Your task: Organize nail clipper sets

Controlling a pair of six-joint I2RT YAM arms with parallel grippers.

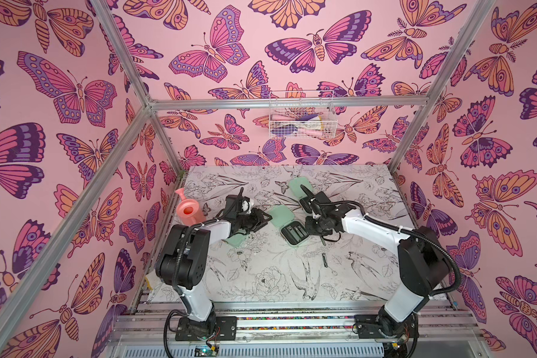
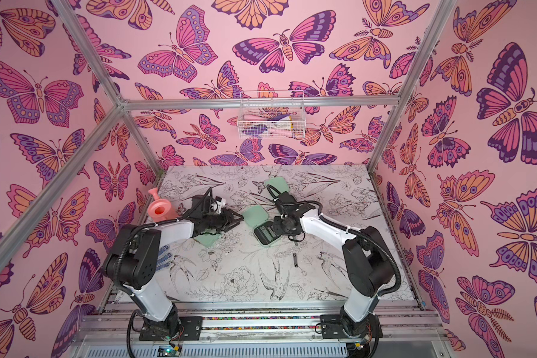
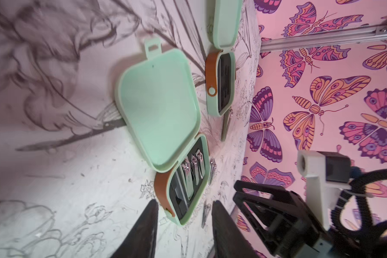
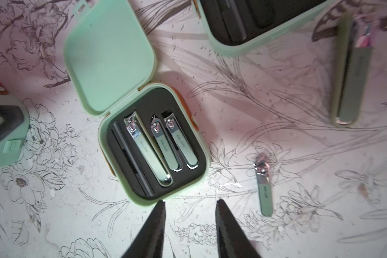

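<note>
A mint case lies open in the middle, its tray holding several nail clippers in slots. A second mint case lies open behind it. A small clipper and a larger clipper lie loose on the table to the right. My left gripper hovers left of the middle case; whether anything is between its fingers is hidden. My right gripper hangs open over the front of the middle case, with nothing between its fingers.
Another mint case lies at the left, partly under my left arm. A pink watering can stands by the left wall. A wire basket hangs on the back wall. The front of the table is mostly clear.
</note>
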